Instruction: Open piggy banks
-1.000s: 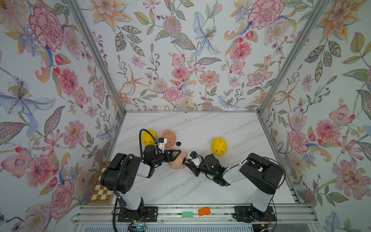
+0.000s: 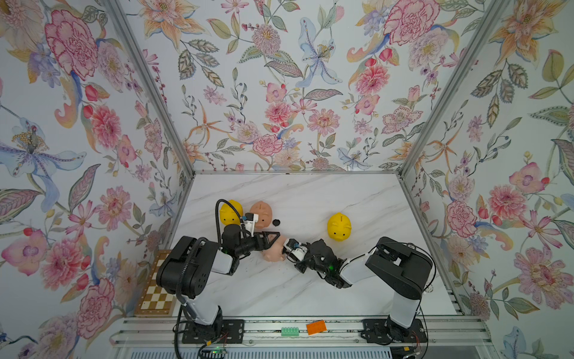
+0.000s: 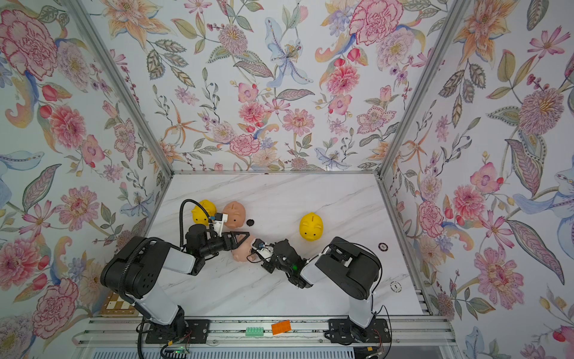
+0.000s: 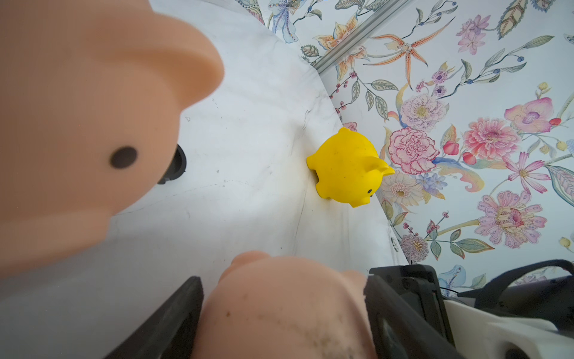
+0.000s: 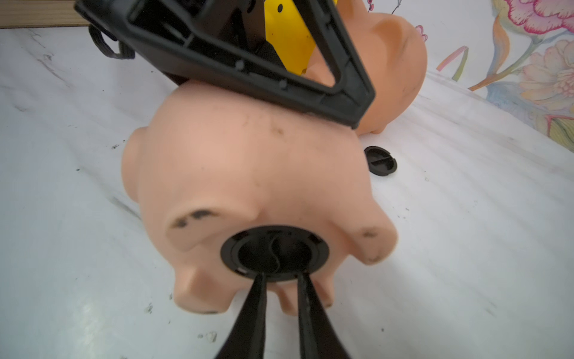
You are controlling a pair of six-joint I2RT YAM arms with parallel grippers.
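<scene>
A pale pink piggy bank [image 5: 257,161] lies tipped, its underside facing the right wrist camera. In that underside sits a black round fitting [image 5: 275,252] with a dark recess; whether a plug fills it, I cannot tell. My left gripper is open wide, with this pig's body between its fingers. My right gripper is part open, its two narrow fingertips a small gap apart in front of the fitting's lower rim. Nothing shows between them; contact with the rim is unclear. A loose black plug [image 5: 381,161] lies on the table beside an orange-pink pig [image 2: 260,213].
Yellow pigs stand at the back left [image 2: 230,212] and right of centre [image 2: 339,226]. Two small discs, a dark one [image 3: 383,246] behind a whitish one, lie at the far right. A chessboard [image 2: 156,290] lies at the left edge. The table's back middle is clear.
My right gripper has shifted slightly left toward the pale pig and turned a little. The left arm and the pigs stay where they were.
</scene>
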